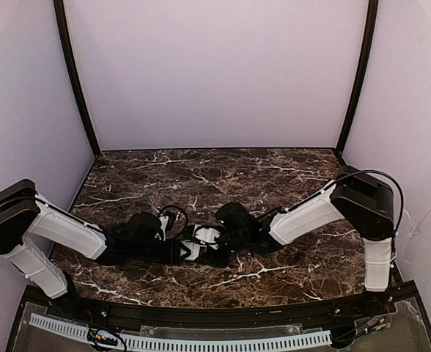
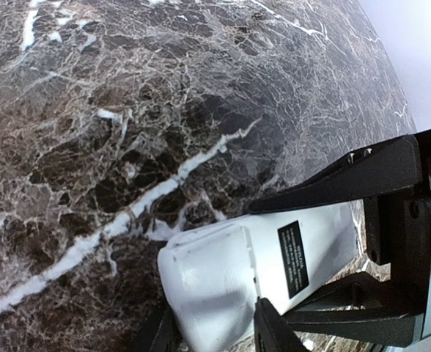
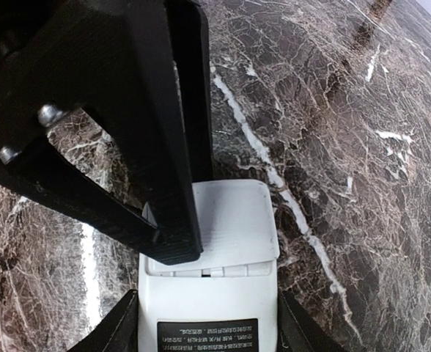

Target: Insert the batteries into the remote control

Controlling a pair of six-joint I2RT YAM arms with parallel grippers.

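A white remote control (image 1: 192,250) is between my two grippers in the lower middle of the top view. In the left wrist view, my left gripper is on the rounded end of the remote (image 2: 296,264), with the other gripper's black fingers across its far part. In the right wrist view, my right gripper holds the remote's labelled body (image 3: 208,297); the black fingers of the left gripper lie over the back cover (image 3: 234,220), which shows a narrow slot at its lower edge. I see no batteries.
The marble table (image 1: 215,176) is clear behind the arms. White walls stand at the back and both sides, and a dark rail runs along the front edge.
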